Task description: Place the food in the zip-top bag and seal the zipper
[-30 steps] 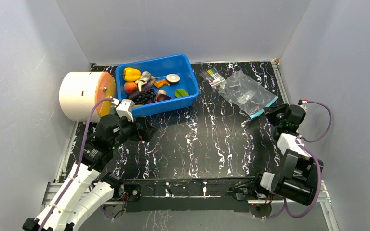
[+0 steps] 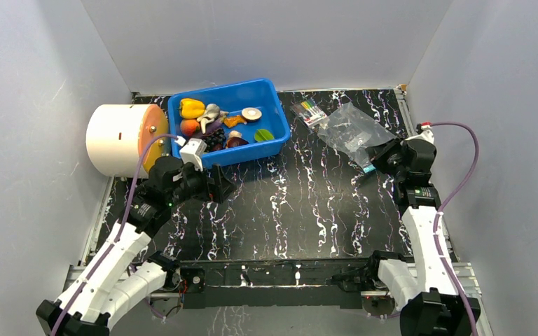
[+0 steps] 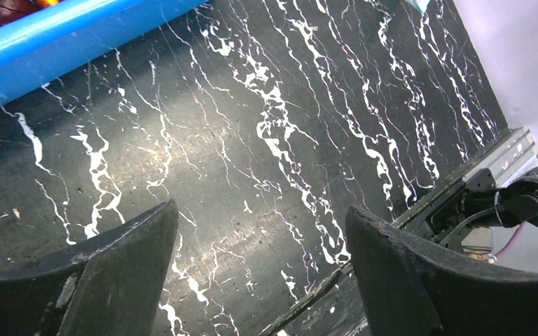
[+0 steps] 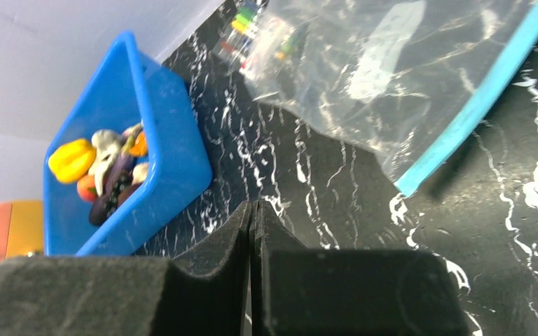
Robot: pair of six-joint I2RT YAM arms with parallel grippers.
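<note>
The clear zip-top bag [image 2: 356,133] lies flat at the back right of the table. Its teal zipper edge [image 4: 455,133] runs clear of my right gripper, which is shut with nothing between its fingers. From above, my right gripper [image 2: 373,155] covers part of that edge. Toy food, including a yellow pepper [image 2: 192,108], an orange-red fruit [image 2: 190,127] and a green piece [image 2: 263,135], fills the blue tray [image 2: 244,157]. My left gripper stands open and empty over bare table, in front of the tray.
A flat packet with coloured stripes [image 2: 309,110] lies at or under the bag's far left corner. The white cylinder [image 2: 119,140] with an orange face sits left of the tray. The table's middle and front are bare.
My right gripper has moved left over the zipper edge as seen from above, staying shut. The left gripper has shifted slightly, still open. The bag lies in about the same place.
</note>
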